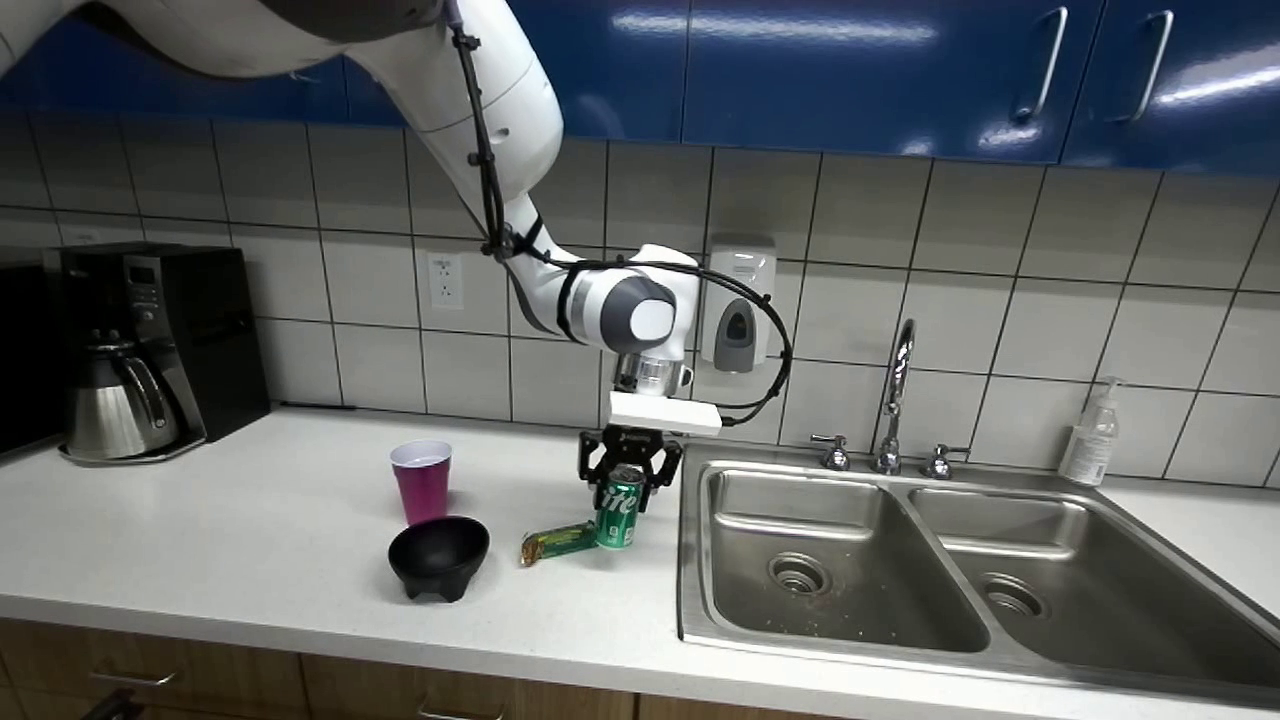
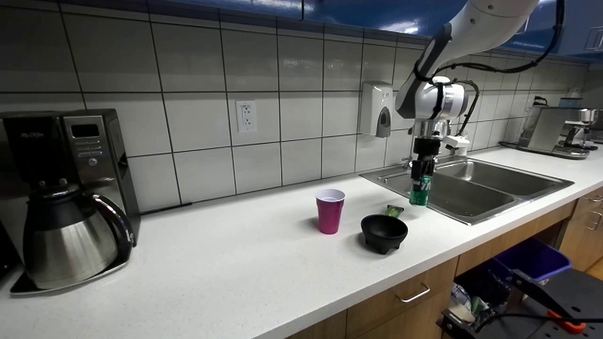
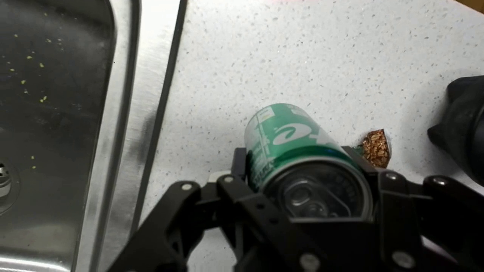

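Note:
Between the fingers of my gripper [image 1: 629,472] is a green soda can [image 1: 617,523], held upright near the left edge of the sink. From the wrist view, the can [image 3: 290,131] shows its top and pull tab, with a dark finger pressed to either side. In the second exterior view the can [image 2: 419,195] hangs below my gripper [image 2: 421,173]; whether its base touches the counter I cannot tell. A green-wrapped bar [image 1: 559,544] lies on the counter just left of it, partly hidden behind the can and a finger in the wrist view, its brown end [image 3: 376,147] showing.
A black bowl [image 1: 439,558] and a pink cup [image 1: 422,482] stand left of the bar. The double sink [image 1: 696,564] borders the can on the right. A coffee maker [image 1: 180,324] occupies the far left; the counter between is clear.

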